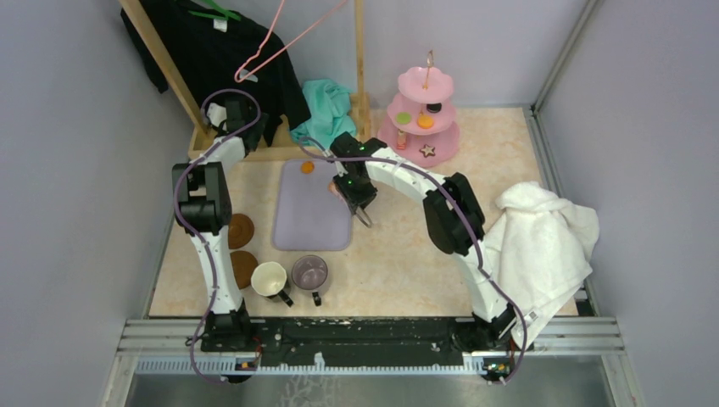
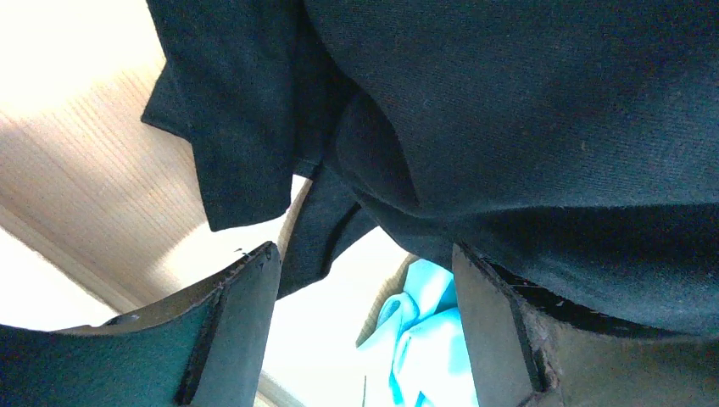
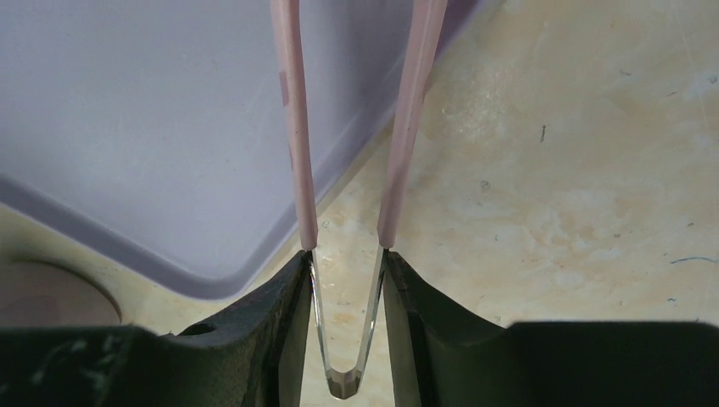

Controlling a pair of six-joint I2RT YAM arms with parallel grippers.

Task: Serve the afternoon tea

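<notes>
A lavender tray (image 1: 309,216) holds an orange round treat (image 1: 307,167). My right gripper (image 1: 348,188) is over its right edge, shut on pink-tipped tongs (image 3: 295,144) that point down across the rim. A pink three-tier stand (image 1: 432,136) carries several treats at the back right. My left gripper is at the wooden rack, open, with black cloth (image 2: 526,102) ahead of its fingers and turquoise cloth (image 2: 432,339) below.
A cream mug (image 1: 267,275), a grey mug (image 1: 309,270) and two wooden coasters (image 1: 240,229) sit front left. A white towel (image 1: 538,254) lies at the right. The front centre table is clear.
</notes>
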